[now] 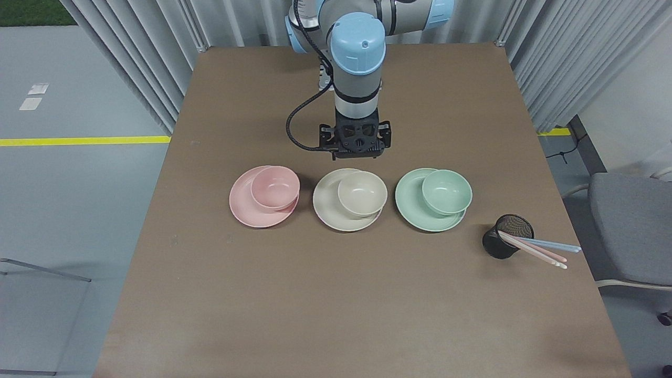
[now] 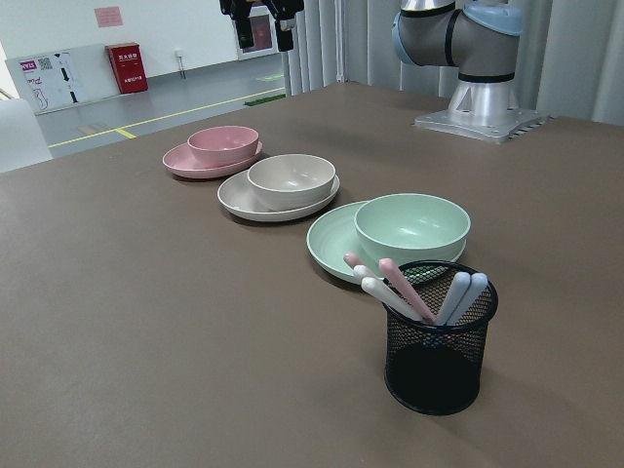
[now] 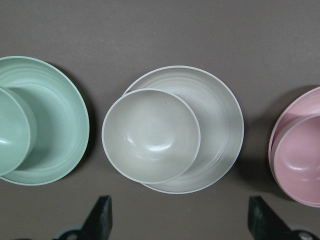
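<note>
Three plates, each with a bowl on it, stand in a row: pink plate (image 1: 242,201) with pink bowl (image 1: 274,186), white plate (image 1: 327,205) with white bowl (image 1: 362,192), green plate (image 1: 412,205) with green bowl (image 1: 447,190). At the right is a black mesh cup (image 2: 432,370) holding pink, white and blue chopsticks (image 1: 538,252). My gripper hangs high behind the white bowl, open and empty; in the wrist view its fingers are wide apart below the white plate, with the pink and green dishes either side.
The brown table (image 1: 353,296) is clear in front of and behind the row. A grey chair (image 1: 633,227) stands beyond the right edge; curtains hang behind the arm.
</note>
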